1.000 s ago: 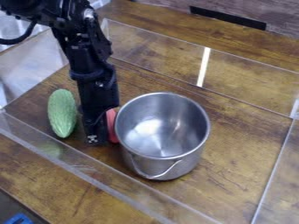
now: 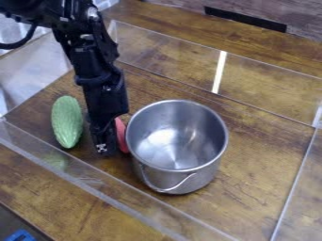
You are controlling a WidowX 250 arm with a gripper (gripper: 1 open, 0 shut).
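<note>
The black gripper [image 2: 105, 141] reaches down from the upper left to the wooden surface, between a pale green cucumber-like vegetable [image 2: 68, 120] and a steel pot [image 2: 176, 141]. A red object [image 2: 120, 130] is partly hidden behind the gripper and against the pot's left side. The fingertips are dark and overlap the red object in view; whether they are on it cannot be told. The pot stands upright and looks empty, with a wire handle at its front.
Clear plastic walls edge the wooden work area [image 2: 251, 188] at front left and right. A white strip [image 2: 220, 72] lies at the back. The wood behind and right of the pot is clear.
The gripper has shifted very slightly at the same spot beside the pot. The pot has shifted slightly to the right; the vegetable looks unchanged.
</note>
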